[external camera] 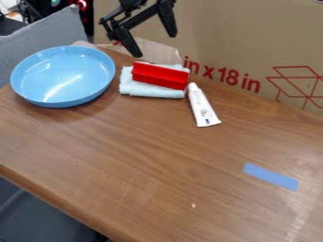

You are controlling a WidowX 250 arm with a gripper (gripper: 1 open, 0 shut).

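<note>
A black gripper (147, 38) hangs open at the top of the view, above and behind a red box (161, 76), with nothing between its fingers. The red box rests on a folded white cloth (146, 90). A white tube (202, 106) lies to the right of them on the wooden table, and a blue bowl (62, 76) stands to their left.
A cardboard sheet (252, 47) forms the back edge of the table. A grey object (32, 40) is at the upper left. A blue tape strip (270, 177) is at the right. The front and middle of the table (151, 170) are clear.
</note>
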